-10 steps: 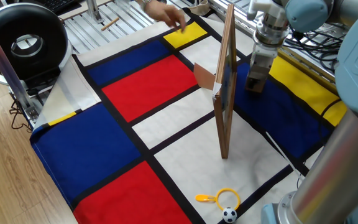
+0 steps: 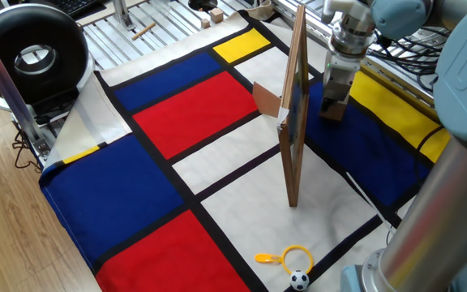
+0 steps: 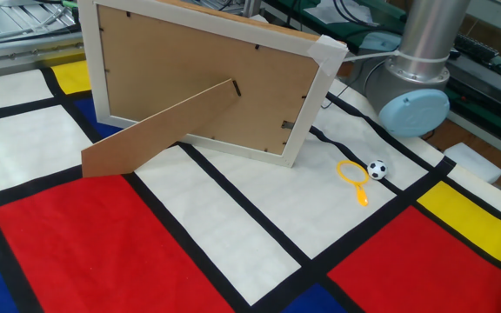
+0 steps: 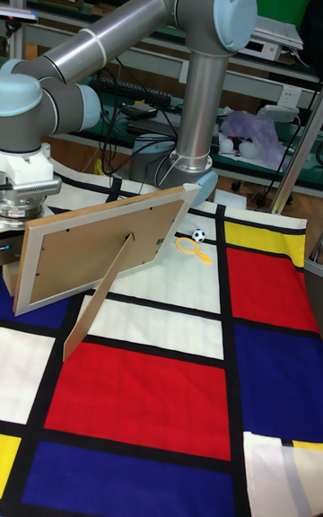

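Note:
A picture frame (image 2: 293, 122) stands upright on the cloth, propped from behind by its cardboard leg (image 3: 168, 130). Its brown back (image 3: 198, 83) faces the second exterior view. My gripper (image 2: 332, 109) points down over the blue patch on the frame's front side, apart from it in the first view. How its fingers stand is not clear from here. In the third view the frame (image 4: 96, 244) covers part of the gripper. On the white patch lies a yellow magnifying glass (image 2: 297, 258), and a small soccer ball (image 2: 299, 280) rests against its ring.
The table is spread with a colour-block cloth (image 2: 193, 113), clear over its red and left blue patches. A black ring-shaped object (image 2: 32, 58) stands at the far left. Small wooden blocks (image 2: 216, 15) sit on the slatted metal surface. My arm's base (image 3: 416, 83) rises behind the ball.
A person's hand above the yellow patch has drawn back out of view at the top. My arm, the picture frame, the magnifying glass and the ball look unmoved.

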